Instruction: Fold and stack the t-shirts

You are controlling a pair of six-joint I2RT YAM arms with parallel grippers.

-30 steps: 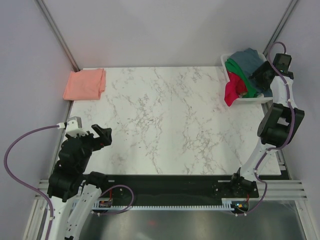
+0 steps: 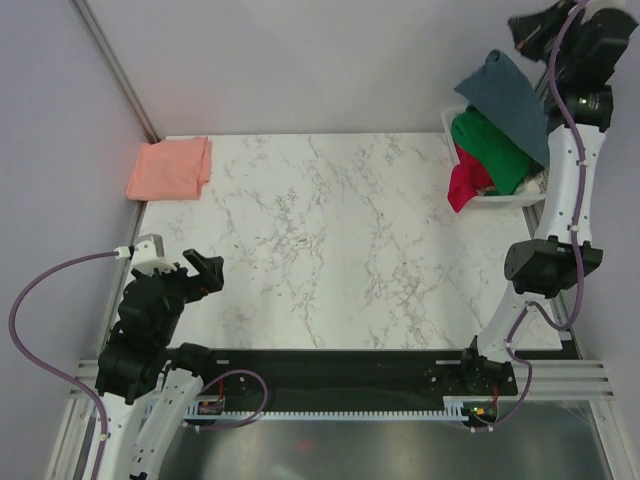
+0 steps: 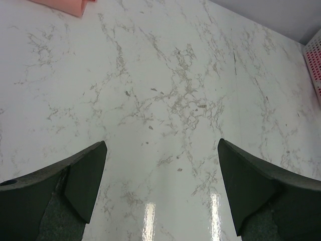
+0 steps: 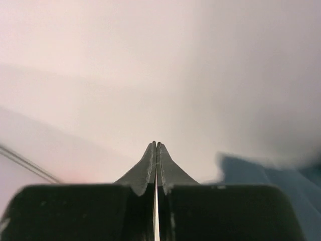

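A folded pink t-shirt (image 2: pixel 168 169) lies at the table's back left, also at the top of the left wrist view. In the back-right basket (image 2: pixel 448 130) are a blue-grey shirt (image 2: pixel 505 100), a green one (image 2: pixel 490 150) and a red one (image 2: pixel 463 182). My right gripper (image 2: pixel 533 30) is raised high over the basket's back, blurred; the blue-grey shirt rises beneath it. In the right wrist view it is shut, and whether cloth is between the tips is unclear. My left gripper (image 2: pixel 208 272) stands open above the front-left table, nothing between its fingers.
The white marble table (image 2: pixel 320 240) is clear through the middle and front. Walls border it at the back and sides, with metal rails along the corners.
My right arm has risen sharply from within the basket, and the blue-grey shirt has shifted upward and stands higher. The left arm is unchanged.
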